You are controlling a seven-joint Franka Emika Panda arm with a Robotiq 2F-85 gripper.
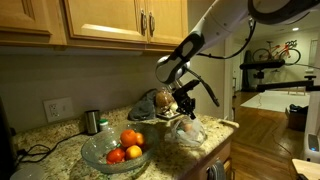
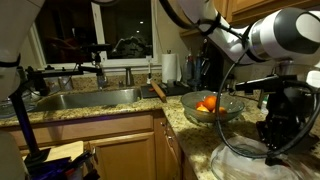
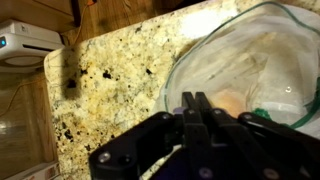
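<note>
A crinkled clear plastic bag [image 1: 187, 133] lies on the speckled counter, near its front edge. In the wrist view the bag [image 3: 285, 65] fills the right side; its rim looks green, and something pale pinkish shows inside it. My gripper points at the bag, its dark fingers close together. It looks shut, with nothing that I can make out between the fingers. From the second exterior view the bag [image 2: 245, 165] lies below the arm, and cables and the arm partly hide the fingertips.
A green-grey glass bowl [image 1: 100, 149] holding several oranges and a red fruit [image 1: 116, 156] stands to the left of the bag. Behind are a metal canister [image 1: 92, 122] and the wall. Beyond the bowl, a sink [image 2: 75, 97] is set into the counter.
</note>
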